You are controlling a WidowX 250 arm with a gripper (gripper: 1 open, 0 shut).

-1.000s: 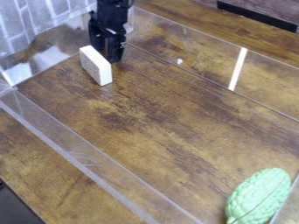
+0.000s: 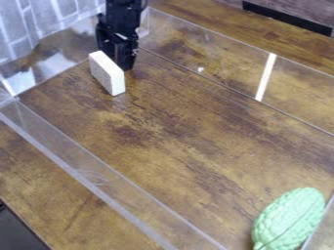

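Observation:
My black gripper (image 2: 119, 50) is low at the top left of the camera view, just behind a white rectangular block (image 2: 107, 74) that stands on the wooden surface. Its fingers are dark and small here, and I see nothing held between them. Whether it touches the block I cannot tell. A pale green, ridged oblong object (image 2: 287, 219) lies at the bottom right.
Clear plastic walls (image 2: 98, 186) border the wooden work area (image 2: 183, 146). A white strip (image 2: 265, 76) is at the upper right. The middle of the area is clear.

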